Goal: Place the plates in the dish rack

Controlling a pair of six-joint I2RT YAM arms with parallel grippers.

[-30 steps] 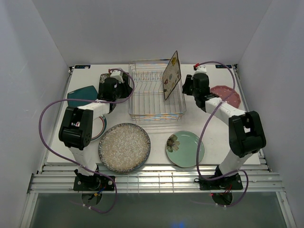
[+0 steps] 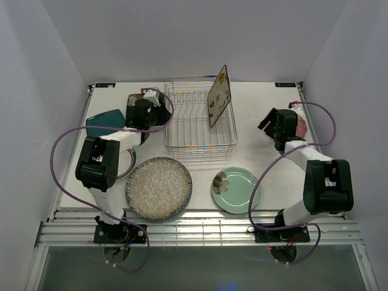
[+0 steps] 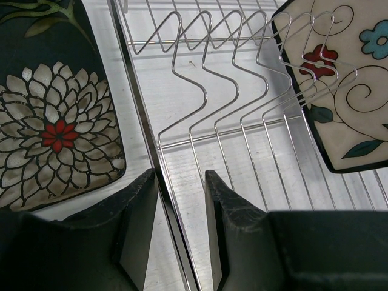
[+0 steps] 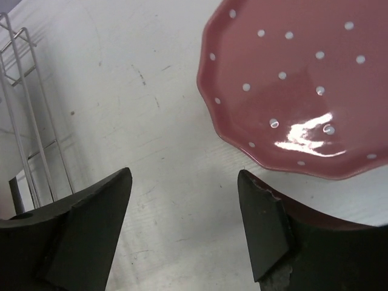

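Note:
A flowered square plate (image 2: 219, 97) stands upright in the right part of the wire dish rack (image 2: 200, 147). My left gripper is at the rack's left side, fingers slightly apart, nothing seen between them, beside a dark flowered plate (image 3: 54, 127). My right gripper stands open over the table right of the rack, near the pink dotted plate (image 4: 291, 85), with nothing between its fingers.
A green plate (image 2: 236, 194) and a large speckled plate (image 2: 158, 188) lie in front. A teal plate (image 2: 104, 118) and a rimmed plate (image 2: 126, 162) lie at the left, partly under the arm.
My right gripper has moved right, away from the rack, to over the pink plate's left part. The left arm looks unchanged.

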